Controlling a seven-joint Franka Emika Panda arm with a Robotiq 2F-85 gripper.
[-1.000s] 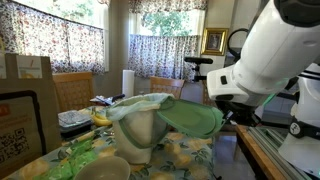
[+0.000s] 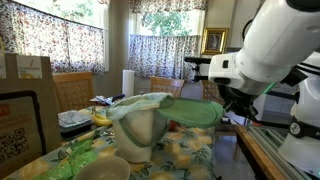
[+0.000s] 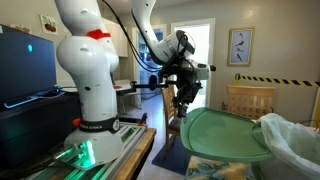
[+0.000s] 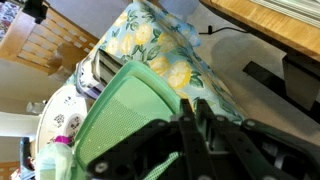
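Note:
A flat green board or lid (image 2: 192, 112) is held out by its edge, with my gripper shut on it. In exterior view 2 the green board (image 3: 225, 137) tilts beside the white lined bin. That white bin (image 2: 145, 128) stands on the table with a bag draped over its rim; in exterior view 1 the board's left end overlaps the bin's right side. Whether the two touch cannot be told. The wrist view shows the board (image 4: 130, 112) from above, and the gripper's dark parts hide its near edge.
A flowered cloth (image 4: 182, 62) covers the table. Around the bin are a pale bowl (image 2: 103, 169), green packets (image 2: 80, 152) and a cardboard box (image 2: 25, 125). A wooden edge (image 2: 270, 155) runs near the arm's base, with a floor gap between it and the table.
The board has tipped slightly toward level, its lower right end rising a little. The arm has shifted only slightly, and the bin and table items stay where they were.

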